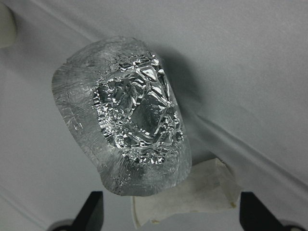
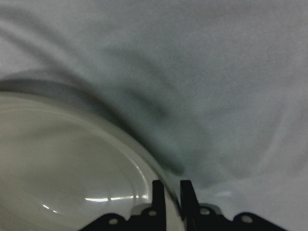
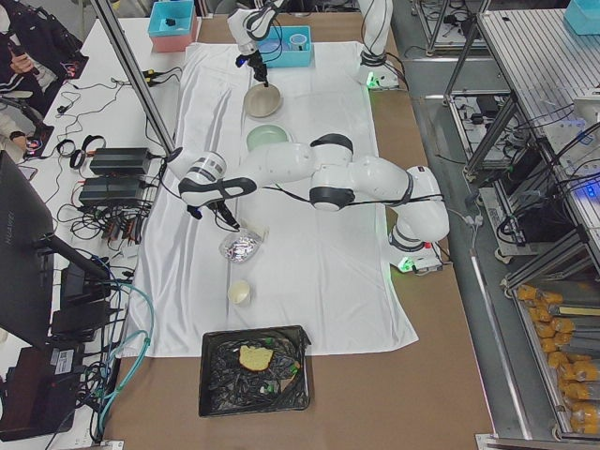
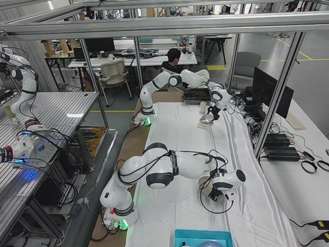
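Note:
A crumpled foil piece with clear film [image 1: 134, 120] lies on the white cloth, a beige paper wrapper [image 1: 183, 197] beside it. My left gripper [image 3: 218, 212] is open above them, nothing between its fingertips in the left wrist view. My right gripper straddles the rim of a beige plate [image 2: 72, 163]; whether it grips the rim I cannot tell. A green plate [image 3: 269, 137] lies between the arms.
A cream cup [image 3: 239, 292] stands near the foil. A black lined tray [image 3: 212, 370] with bread and scraps sits at one end, a blue bin [image 4: 203, 235] at the other. The cloth has free room.

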